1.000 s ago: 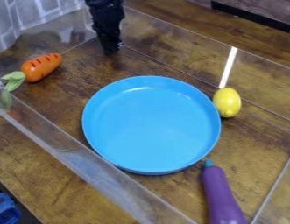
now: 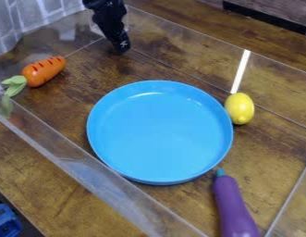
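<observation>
My gripper (image 2: 116,37) is at the top of the camera view, dark and over the back of the wooden table, above and behind the toys; its fingers look apart, with nothing seen between them. An orange carrot (image 2: 44,70) with pale green leaves lies at the left. A large blue plate (image 2: 159,131) sits in the middle, empty. A yellow egg-shaped toy (image 2: 239,108) is right of the plate, and a purple eggplant (image 2: 234,208) lies at the lower right.
Clear plastic walls (image 2: 68,153) border the work area. A thin white strip (image 2: 240,72) lies behind the yellow toy. A blue object (image 2: 2,222) is at the lower left corner. The wood behind the plate is clear.
My gripper has shifted slightly at the top of the view; the toys and plate are unmoved.
</observation>
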